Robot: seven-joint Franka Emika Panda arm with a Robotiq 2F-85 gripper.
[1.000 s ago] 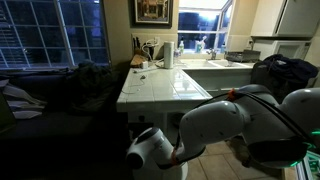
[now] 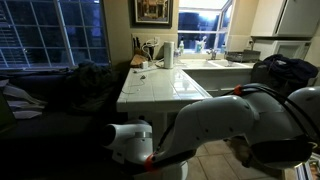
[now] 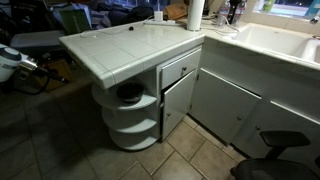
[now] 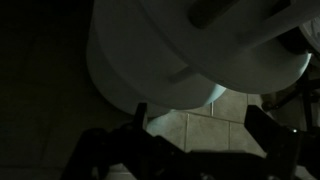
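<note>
My gripper stands open in the wrist view, its dark fingers (image 4: 257, 122) wide apart with nothing visible between them. Beyond it are the rounded white shelves (image 4: 165, 75), in shadow. Exterior view 2 shows these curved shelves (image 3: 132, 125) at the end of the counter, with a dark bowl (image 3: 130, 92) on the upper one. My white arm (image 2: 205, 125) reaches across the front of exterior view 1; its gripper end is lost in the dark there. At the left edge of exterior view 2, part of the arm (image 3: 10, 58) shows, away from the shelves.
A white tiled counter (image 2: 150, 92) overhangs the shelves. Beside them are a drawer (image 3: 178, 70) and cabinet doors. A dark chair (image 3: 275, 165) stands at the lower right of exterior view 2. Tiled floor (image 3: 180, 145) lies open in front of the cabinets.
In exterior view 1, the hand end of my arm has moved left and slightly up, away from below the counter's middle. The counter and its contents look unchanged.
</note>
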